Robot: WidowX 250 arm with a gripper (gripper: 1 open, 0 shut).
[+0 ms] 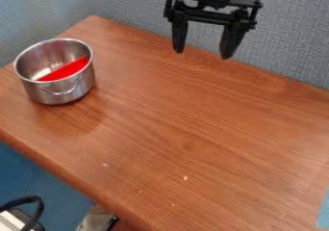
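Observation:
My black gripper (203,41) is at the top centre of the view, above the back of the wooden table, open with nothing between its two fingers. At the left of the table stands a steel pot (52,91) with a wire handle, holding a red object (67,67). The gripper is well apart from the pot, up and to its right.
The wooden table (206,148) is bare in the middle and on the right. Grey padded walls rise behind it. At the lower left, past the table's edge, are a black cable and a metal piece on a blue floor.

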